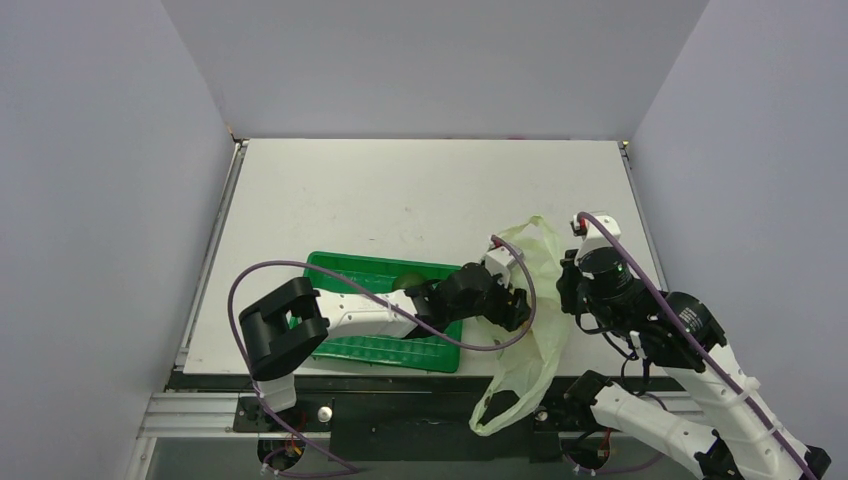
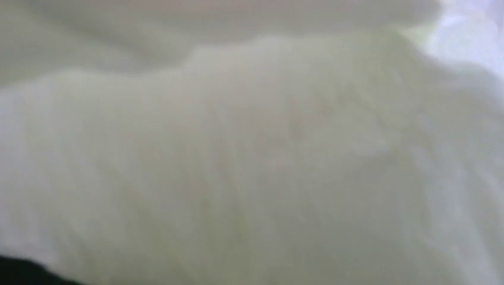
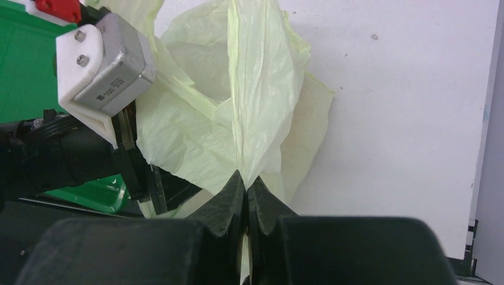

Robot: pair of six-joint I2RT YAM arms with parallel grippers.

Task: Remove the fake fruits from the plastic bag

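The pale green plastic bag point(image 1: 540, 345) hangs between the two arms, its lower end drooping over the table's front edge. My right gripper is shut on a gathered fold of the bag point(image 3: 258, 89). Against the bag's left side is my left gripper point(image 1: 518, 312), its dark fingers point(image 3: 135, 175) partly covered by plastic; how far its fingers stand apart cannot be made out. Blurred plastic point(image 2: 249, 154) fills the left wrist view, hiding whatever is inside. A dark green round fruit point(image 1: 408, 281) lies in the green basket point(image 1: 350, 262).
The basket stands under and behind my left forearm, left of the bag. The white table point(image 1: 380, 190) is clear at the back and along the right. Grey walls point(image 1: 90, 200) close off the sides.
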